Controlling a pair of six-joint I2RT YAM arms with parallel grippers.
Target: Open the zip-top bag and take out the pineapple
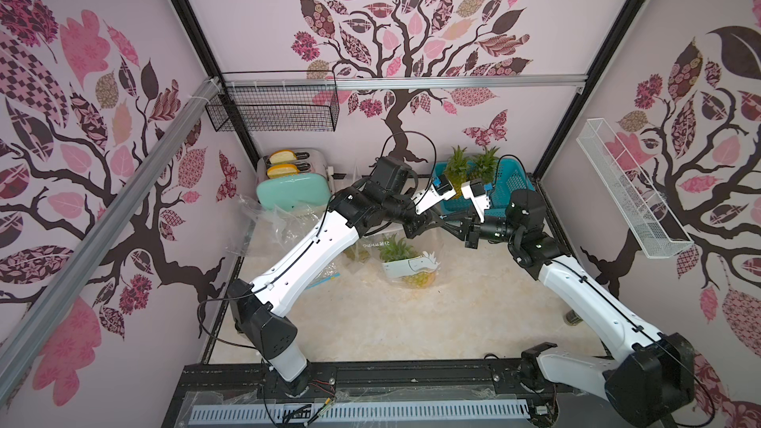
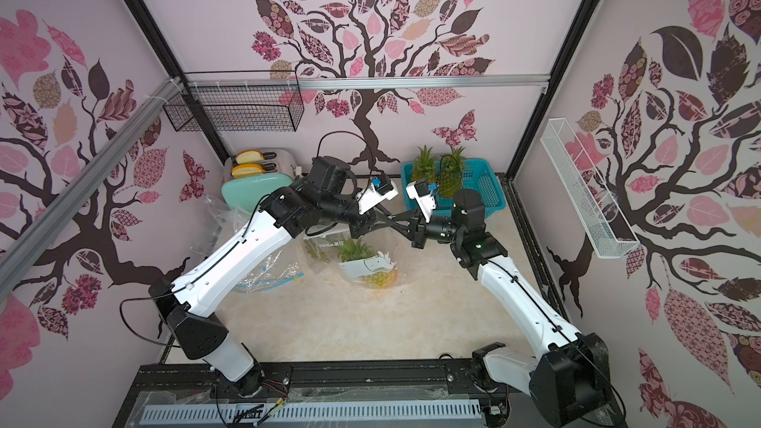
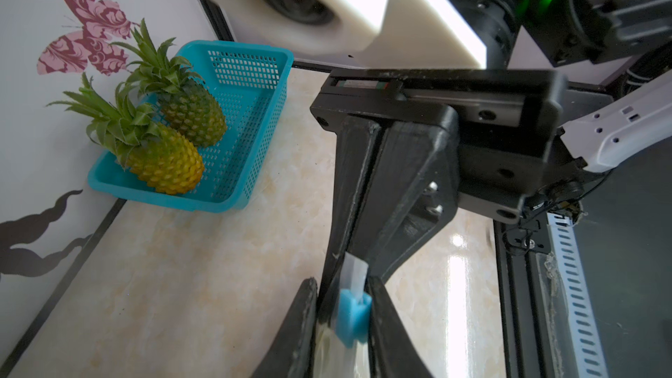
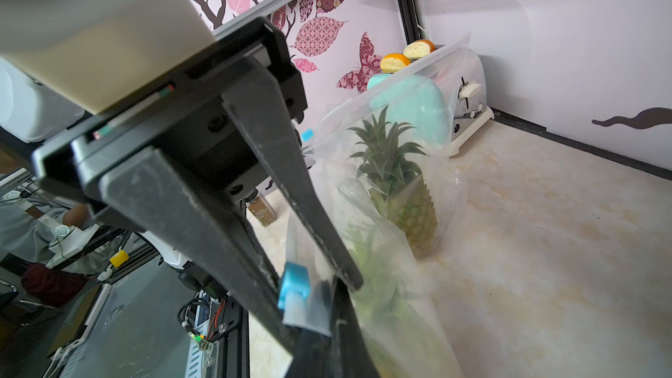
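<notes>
The clear zip top bag (image 1: 410,264) stands mid-table, held up at its top edge. A pineapple (image 4: 413,217) with a leafy crown shows inside, and a second, blurred pineapple shape appears through the plastic nearer the right wrist camera. At the top edge sits a blue slider (image 3: 353,318). Around it my left gripper is open, one finger on either side. Right beside the slider, my right gripper is shut on the bag's top edge, its fingers (image 3: 353,175) together.
A blue basket (image 3: 269,133) with two pineapples stands at the back right. Another clear bag (image 1: 297,230) lies at left, before the mint toaster (image 1: 293,190). The front of the table is clear. Both grippers are very close together.
</notes>
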